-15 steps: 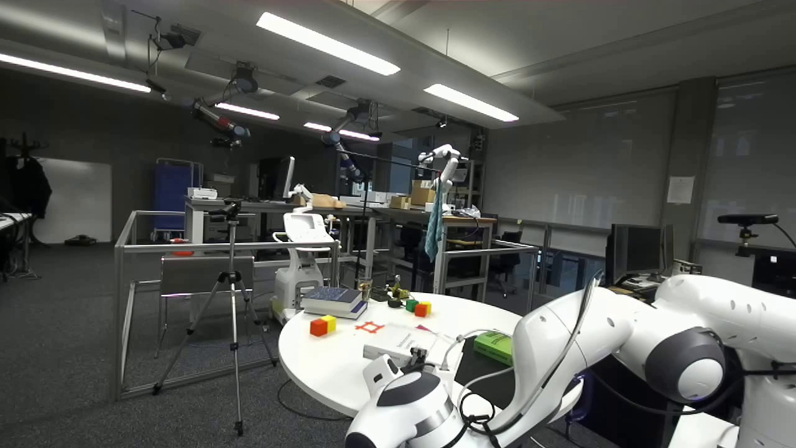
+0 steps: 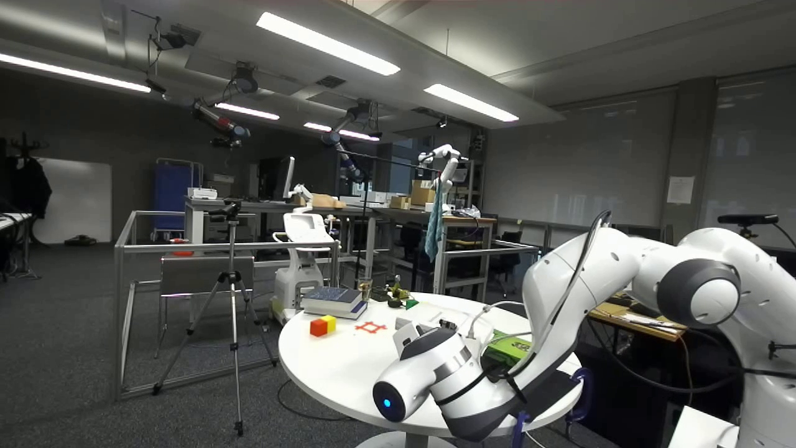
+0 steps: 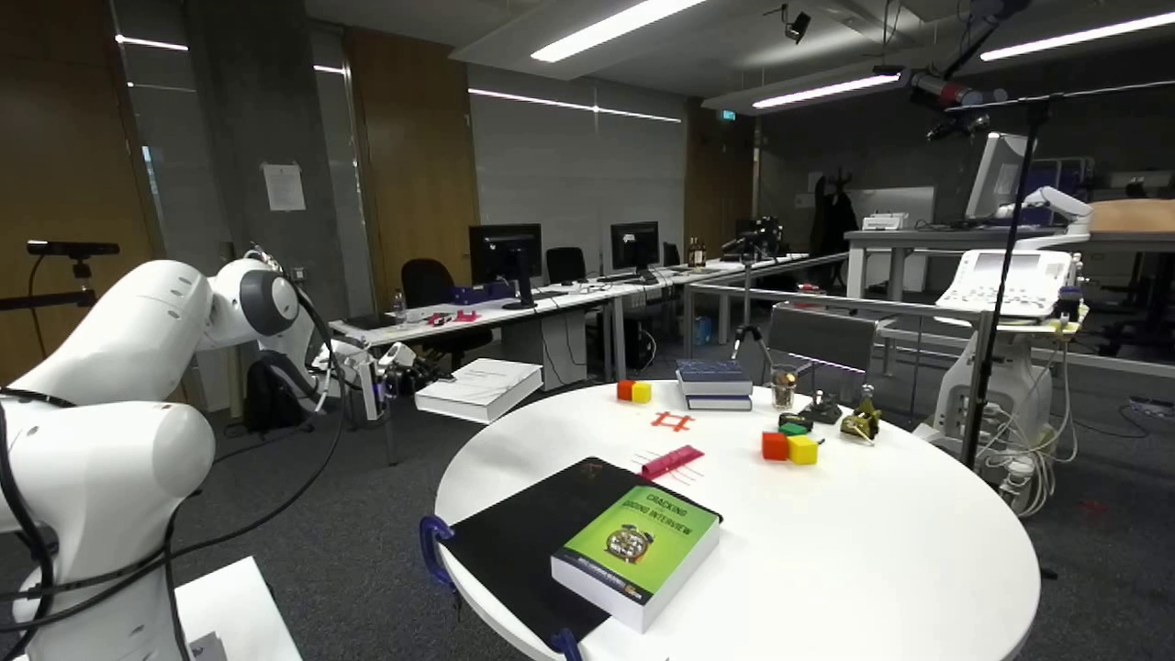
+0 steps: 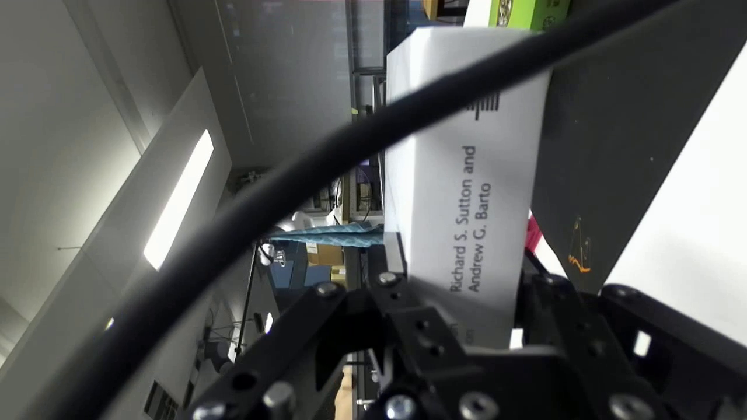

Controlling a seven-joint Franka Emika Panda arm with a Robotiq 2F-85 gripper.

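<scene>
A thick white book (image 3: 480, 389) is clamped by its spine in my gripper (image 3: 412, 380), up off the surface at the left of the round table in exterior view 2. In the wrist view the spine of this white book (image 4: 483, 161), lettered with author names, runs between the two fingers of the shut gripper. A black cable crosses in front of it. From exterior view 1 the arm's wrist hides most of the book and the fingers. A green book (image 3: 639, 538) lies flat, partly over a black mat (image 3: 529, 540).
The round white table (image 3: 870, 551) has bare room at its front right. Two dark blue books (image 3: 713, 385) are stacked at the back. Red and yellow cubes (image 3: 789, 446), more cubes (image 3: 633, 391), a red frame (image 3: 672, 420) and a blue clamp (image 3: 436, 549) also stand around.
In exterior view 1 the arm's wrist has swung right and up, carrying the white book with it. The cubes at the table's back right are now hidden behind the arm or book.
</scene>
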